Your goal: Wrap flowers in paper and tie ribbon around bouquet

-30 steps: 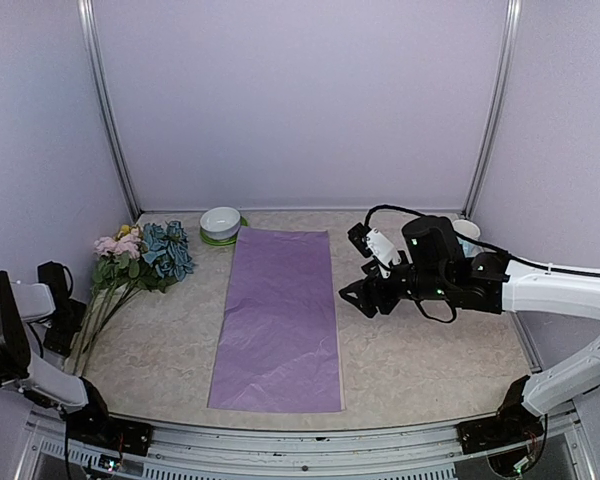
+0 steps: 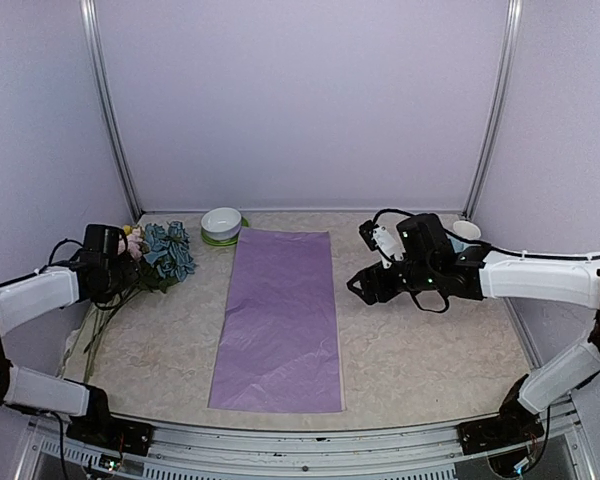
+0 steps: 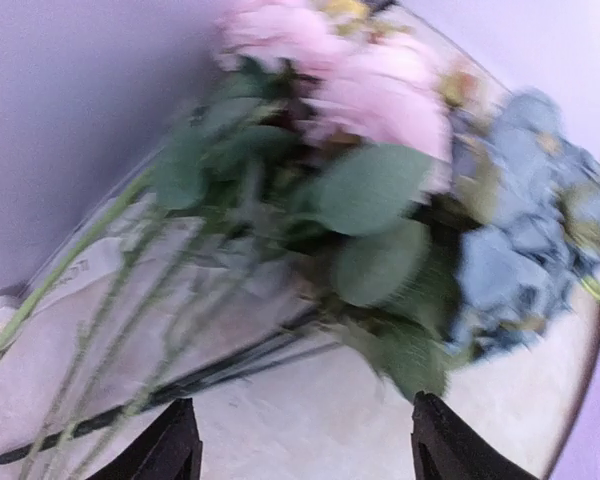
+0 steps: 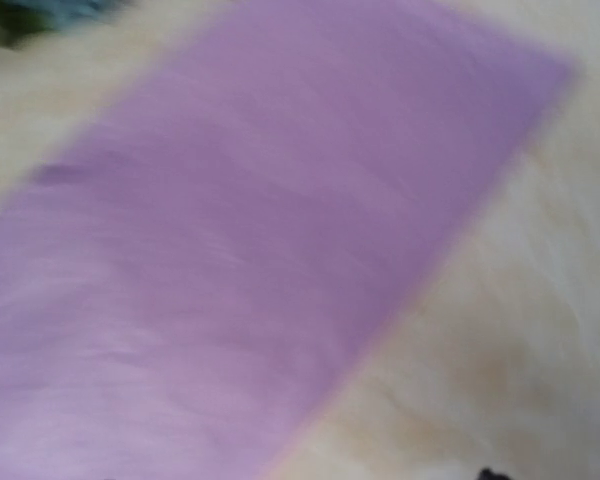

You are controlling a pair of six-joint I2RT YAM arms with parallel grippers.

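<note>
The fake flowers lie at the left of the table, pink blooms (image 3: 385, 100) beside blue ones (image 2: 170, 250), with leaves and long stems (image 3: 120, 310) running toward the front. My left gripper hovers over them, its fingers (image 3: 170, 445) well apart and only bare table between. In the top view that arm covers part of the pink blooms and stems. A purple wrapping sheet (image 2: 278, 320) lies flat at mid-table. To its right, above bare table, is my right gripper (image 2: 363, 288), open; one fingertip (image 4: 492, 474) just shows in the blurred right wrist view.
A white bowl (image 2: 221, 223) rests on green plates (image 2: 220, 241) at the back, between flowers and sheet. Behind the right arm stands a white container (image 2: 467, 230). The left wall (image 2: 50, 150) rises close beside the flowers. Table to the front right is clear.
My left arm has swung from the left edge rightward and back over the flowers, now covering some of them. The right gripper has shifted slightly to the right and back. The flowers' stems look slightly shifted.
</note>
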